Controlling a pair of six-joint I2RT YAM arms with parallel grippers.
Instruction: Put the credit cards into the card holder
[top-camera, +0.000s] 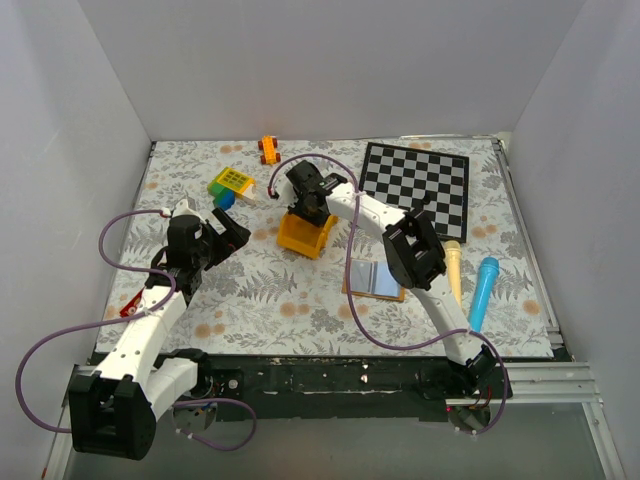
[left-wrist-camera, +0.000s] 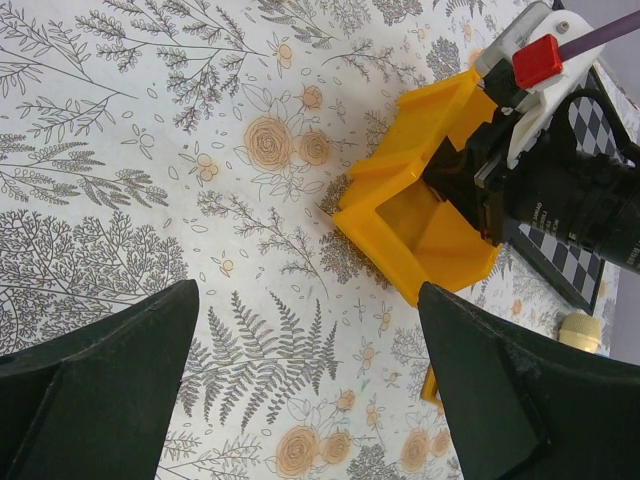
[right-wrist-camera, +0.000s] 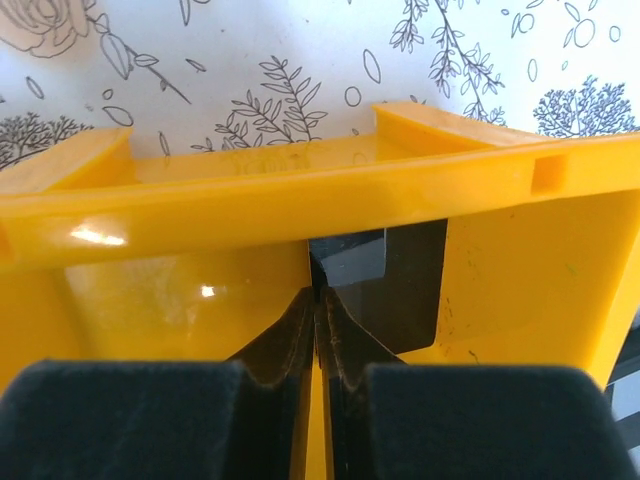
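Note:
A yellow plastic box (top-camera: 298, 240) stands at the table's middle, with my right gripper reaching down inside it. In the right wrist view a dark card (right-wrist-camera: 395, 290) with a paler patch lies against the box's inner side, and my fingertips meet at its left edge; whether they grip it I cannot tell. My left gripper (top-camera: 236, 230) hangs open at the left, left of the box, with nothing between its fingers. A small wooden tray with pale cards (top-camera: 375, 279), possibly a card holder, lies right of the box, lower in the top view.
A checkerboard (top-camera: 405, 170) lies at the back right, blue (top-camera: 484, 295) and cream (top-camera: 453, 270) cylinders at the right. Colourful toys (top-camera: 235, 182) sit at the back left, a red object (top-camera: 130, 305) at the far left. The front middle is clear.

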